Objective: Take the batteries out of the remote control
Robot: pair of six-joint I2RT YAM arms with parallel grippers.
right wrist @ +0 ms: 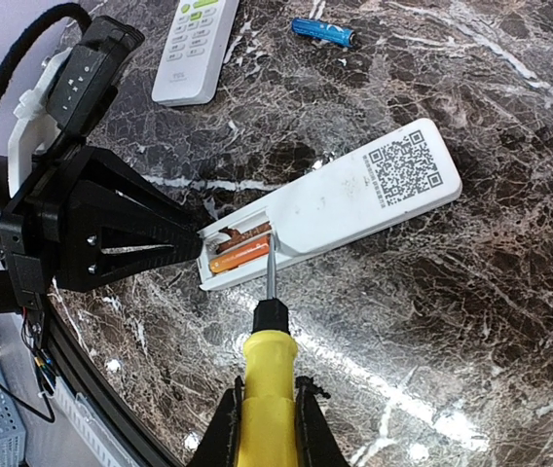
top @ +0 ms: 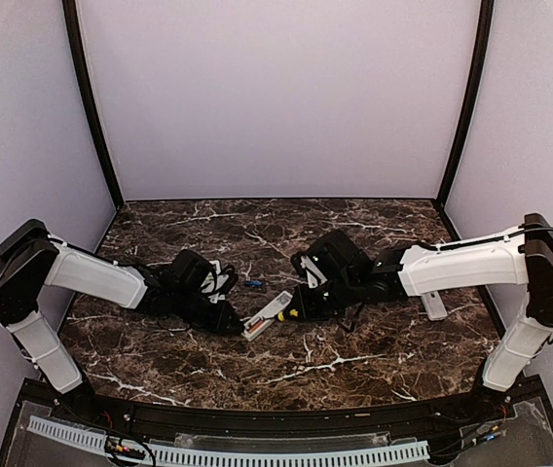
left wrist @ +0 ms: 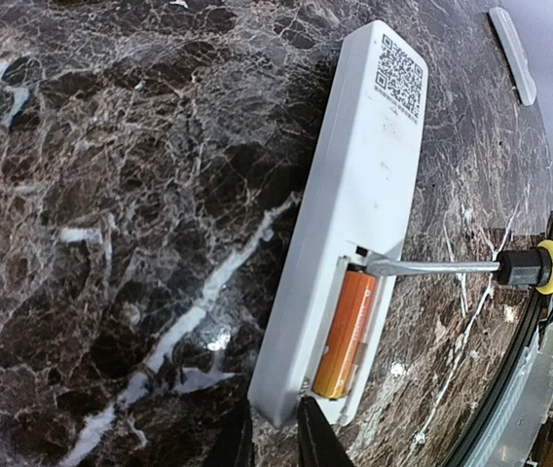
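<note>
The white remote control (right wrist: 354, 190) lies back side up, its QR code showing and its battery compartment uncovered. An orange battery sits in one slot; the slot beside it looks empty in the right wrist view. My left gripper is shut on the compartment end of the remote. In my right gripper, shut, is the yellow handle of a screwdriver (right wrist: 270, 375). The screwdriver's metal tip reaches into the compartment at the orange battery's inner end. A loose blue battery (right wrist: 322, 32) rests on the table, apart from the remote.
A second white remote (right wrist: 197, 49) with green keys lies near the left gripper. Far to the right is a slim white piece (top: 434, 305). The marble table (top: 286, 229) is clear at the back and front.
</note>
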